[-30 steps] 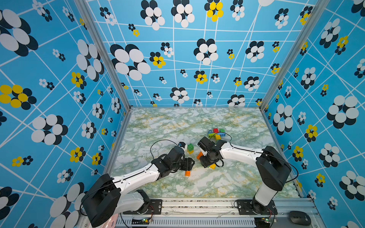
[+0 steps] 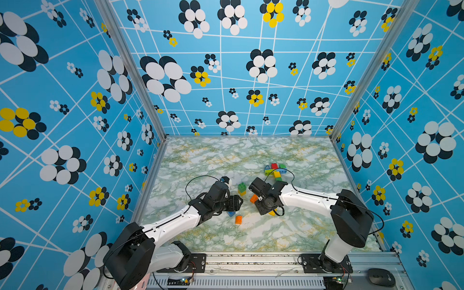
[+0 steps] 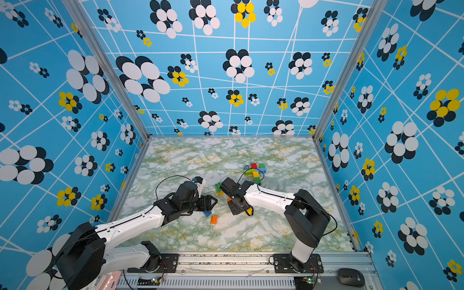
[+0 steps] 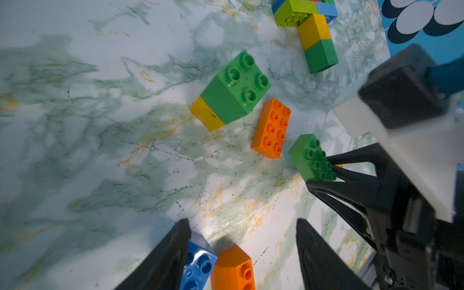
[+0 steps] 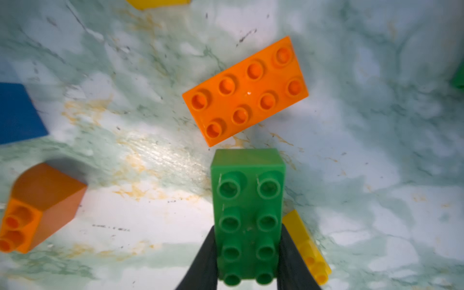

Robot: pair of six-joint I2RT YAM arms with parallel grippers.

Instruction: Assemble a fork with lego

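In the right wrist view my right gripper is shut on a long green brick (image 5: 247, 203), held above the table just beside a flat orange brick (image 5: 245, 91). My left gripper stands open over a blue brick (image 4: 195, 265) and an upright orange brick (image 4: 232, 270), with nothing between its fingers. A green brick (image 4: 234, 87) on a yellow one (image 4: 205, 115) stands ahead of it. A yellow brick (image 5: 302, 241) lies partly under the held one in the right wrist view.
A multicoloured assembly (image 2: 274, 170) of red, blue, green and yellow bricks lies toward the back right. The rear and left of the marble table (image 2: 203, 154) are largely clear. Both arms are close together at the centre.
My left gripper has moved slightly back and left, uncovering the blue brick in the top left view. The right arm has shifted a little, staying over the centre.
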